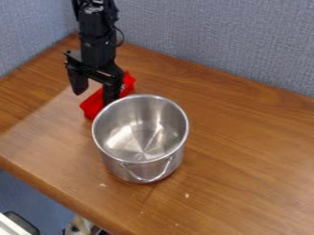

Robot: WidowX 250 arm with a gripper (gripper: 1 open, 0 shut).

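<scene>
My black gripper (97,81) hangs at the upper left, open, its fingers down around a red block (97,105) lying on the wooden table. Whether the fingers touch the block cannot be told. Just in front of the block, partly hiding it, stands a large steel pot (140,138).
The wooden table (240,174) is clear to the right of the pot and along the left side. A grey wall (221,37) runs along the back. A dark object lies at the bottom left corner, too cut off to tell.
</scene>
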